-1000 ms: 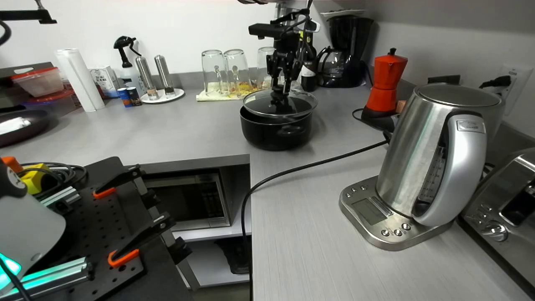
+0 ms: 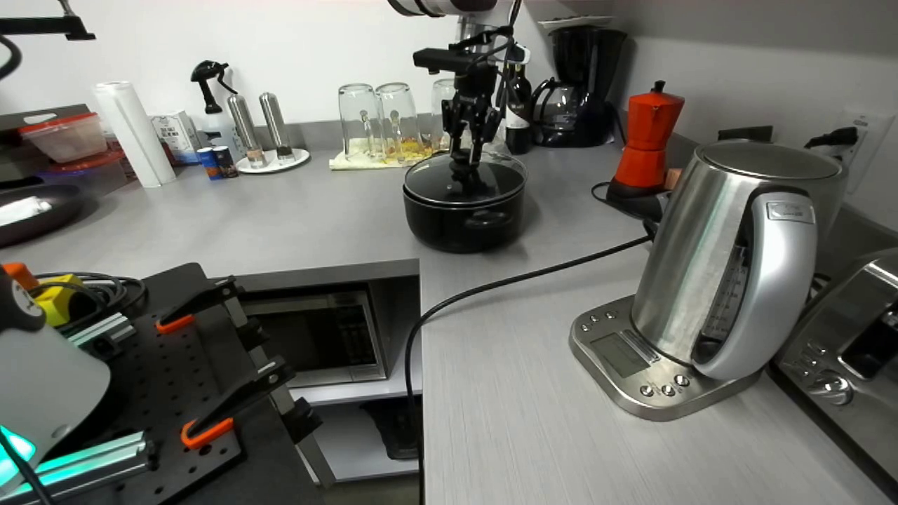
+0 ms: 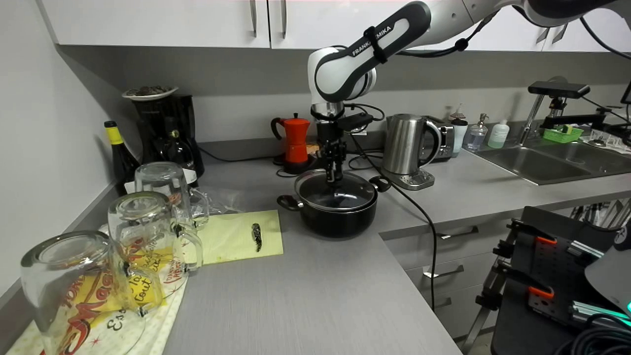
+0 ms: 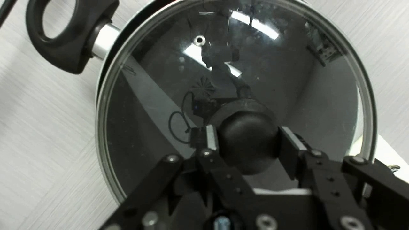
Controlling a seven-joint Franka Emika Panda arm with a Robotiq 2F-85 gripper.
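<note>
A black pot (image 2: 463, 227) with two side handles stands on the grey counter near its inner corner. Its glass lid (image 4: 161, 69) lies over the pot's mouth, nearly level, with a thin dark strip of the pot's rim showing on the handle side in the wrist view. From above, my gripper is shut on the lid's round black knob (image 4: 249, 143), one finger on each side. In exterior view 2 the lid (image 3: 361, 192) appears to rest at the pot's rim. The pot's inside is too dark to make out.
Glass mugs (image 3: 159, 236) stand upside down on a cloth by the wall. A yellow cloth (image 3: 227, 236) with a small dark item (image 3: 257, 236) lies beside the pot. A steel kettle (image 2: 724, 261), a red moka pot (image 2: 648, 139) and a black cable (image 2: 522, 276) are nearby.
My gripper and the lid have come down and slightly left in exterior view 1. The gap between lid and pot has closed up.
</note>
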